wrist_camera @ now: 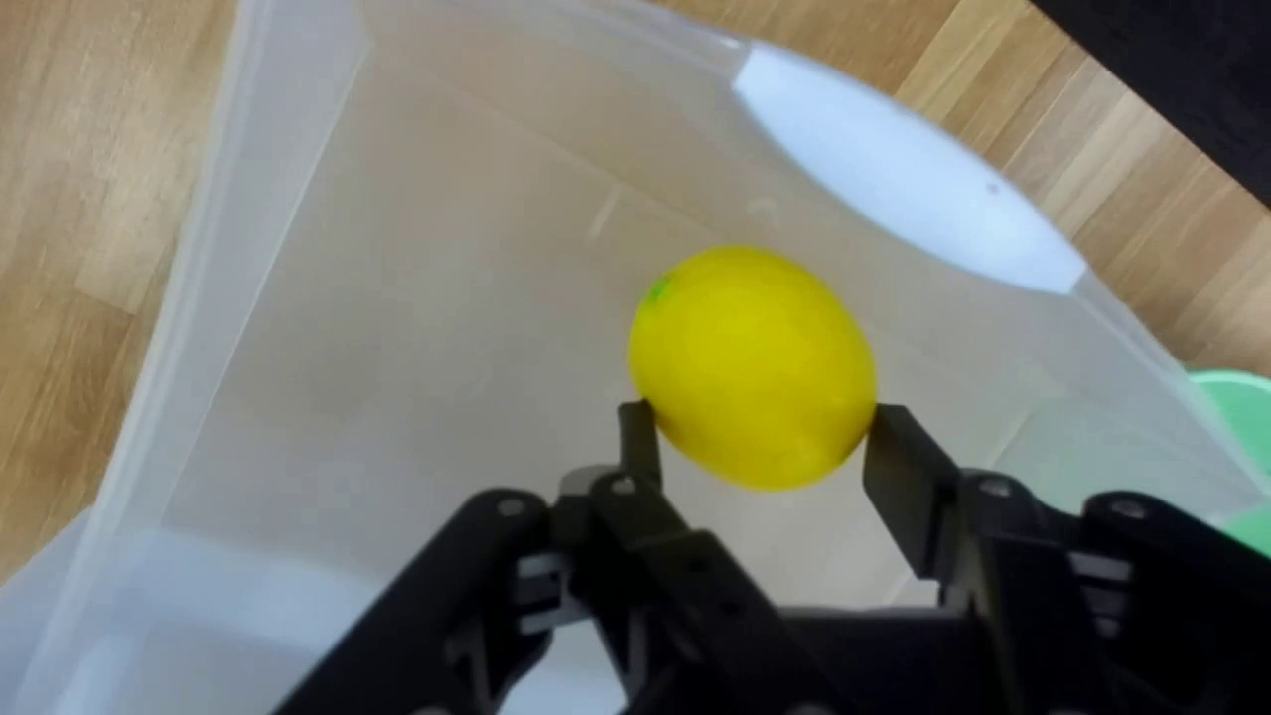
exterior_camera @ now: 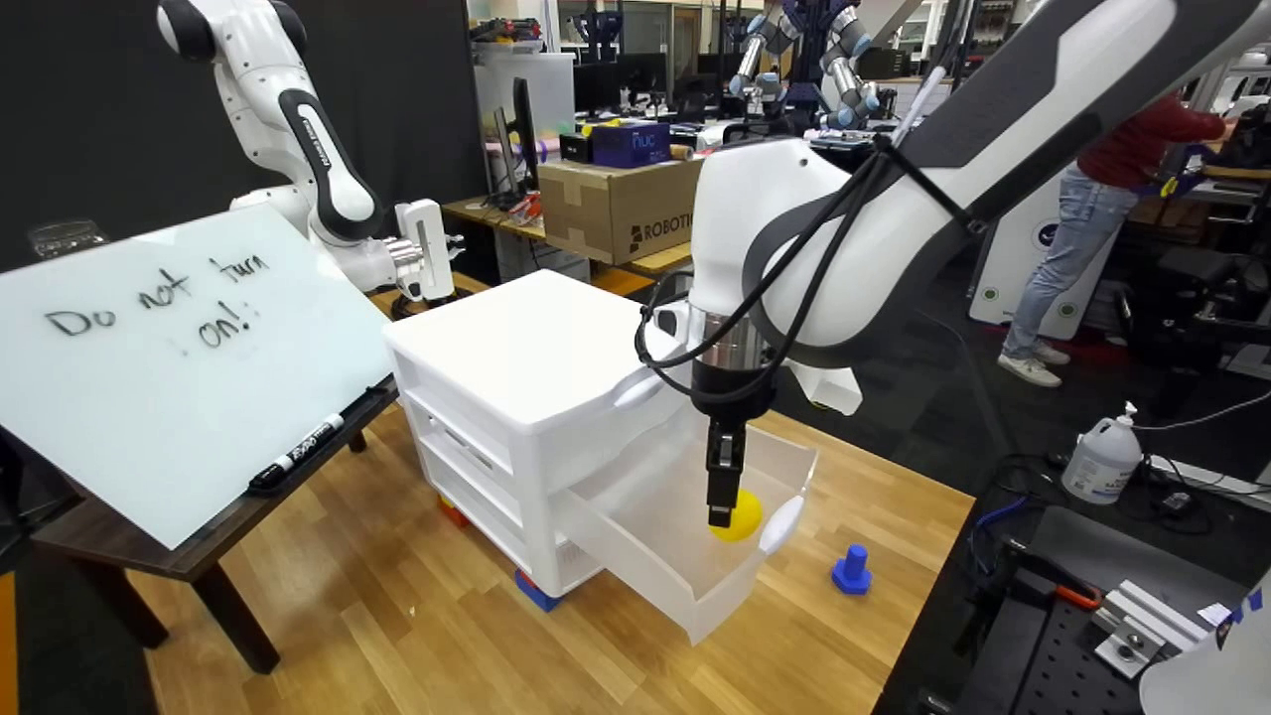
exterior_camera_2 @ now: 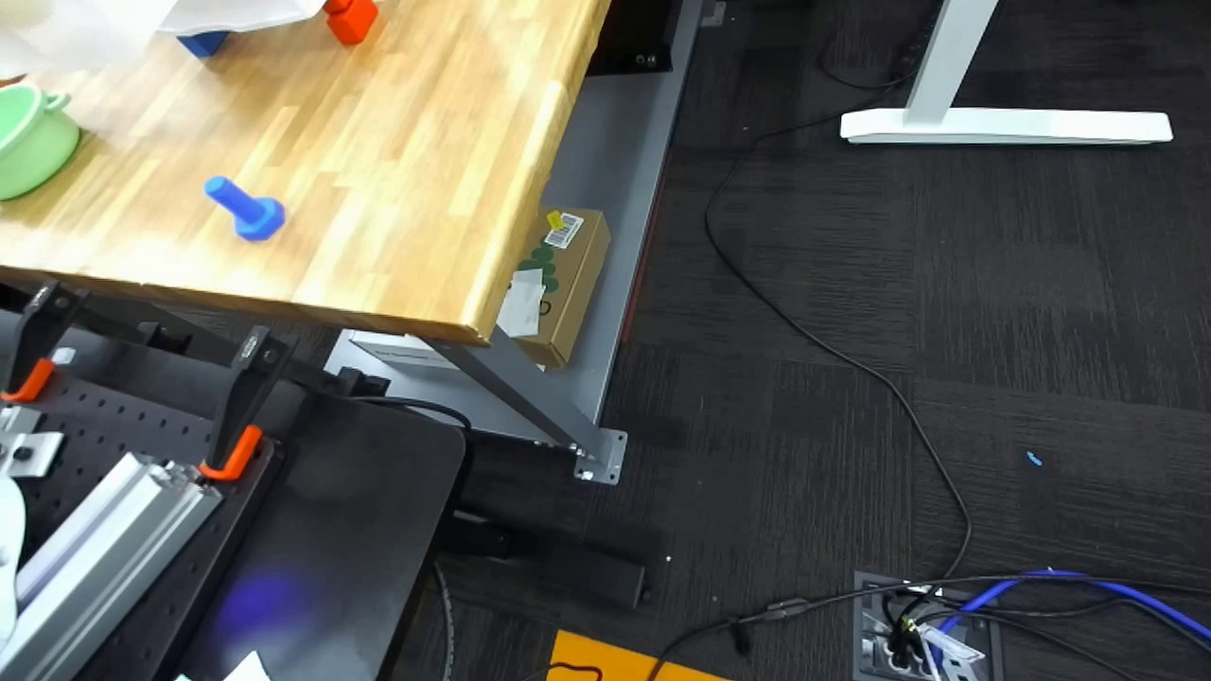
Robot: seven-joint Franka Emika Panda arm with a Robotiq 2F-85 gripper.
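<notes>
A yellow ball (wrist_camera: 753,367) with a small green mark is pinched between the black fingertips of my gripper, one finger (wrist_camera: 638,443) on either side. In exterior view 1 the ball (exterior_camera: 740,516) shows partly behind the gripper (exterior_camera: 720,517), within the walls of the pulled-out translucent drawer (exterior_camera: 661,572). How far it is off the drawer floor is hard to judge. The drawer belongs to a white drawer unit (exterior_camera: 524,346). My gripper and the ball are out of sight in exterior view 2.
A blue bolt-shaped piece (exterior_camera: 852,570) stands on the wooden table in front of the drawer. Close to the drawer's side is a green pot (exterior_camera_2: 34,142). A whiteboard (exterior_camera: 179,357) leans at the left. Bare table lies at the front.
</notes>
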